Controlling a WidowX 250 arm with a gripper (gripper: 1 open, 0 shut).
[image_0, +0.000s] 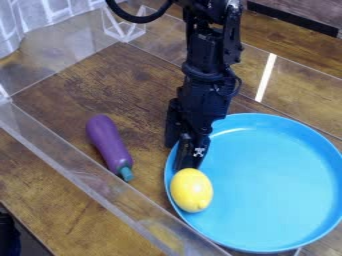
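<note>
A black robot arm reaches down from the top to the left rim of a light blue plate (267, 185), where its gripper (185, 145) is low, just behind a yellow egg-shaped object (191, 190) lying inside the plate. The fingers are dark against shadow, so their spacing is unclear. A purple eggplant-like object (107, 142) with a green tip lies on the wooden table to the left of the plate.
A clear low wall (94, 195) runs diagonally along the lower left. A whitish, see-through sheet fills the upper left corner, and a white strip (263, 78) lies at the upper right.
</note>
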